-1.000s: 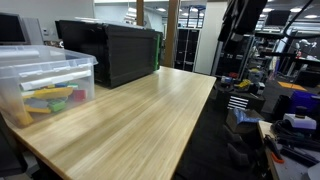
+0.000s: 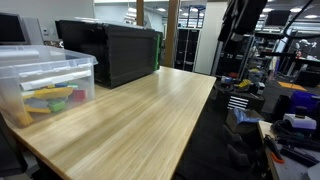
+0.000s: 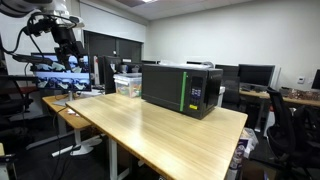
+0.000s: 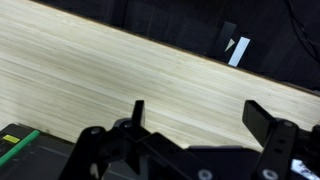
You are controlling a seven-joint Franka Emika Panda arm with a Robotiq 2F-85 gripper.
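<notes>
In the wrist view my gripper stands open, its two black fingers wide apart with only bare wood visible below the gap. The dark arm (image 2: 238, 30) hangs at the upper right in exterior view 1, beyond the table's edge; exterior view 2 has the arm (image 3: 62, 38) high at the left. Beneath it the light wooden table (image 3: 165, 130) is empty across its front and middle. A black microwave (image 3: 182, 88) with a green strip stands toward the table's back.
A clear plastic bin (image 2: 45, 85) holding several colourful items sits at the table's left end in exterior view 1. Office chairs (image 3: 290, 125) and desks with monitors (image 3: 257, 75) surround the table. Dark floor lies past the table's long edge.
</notes>
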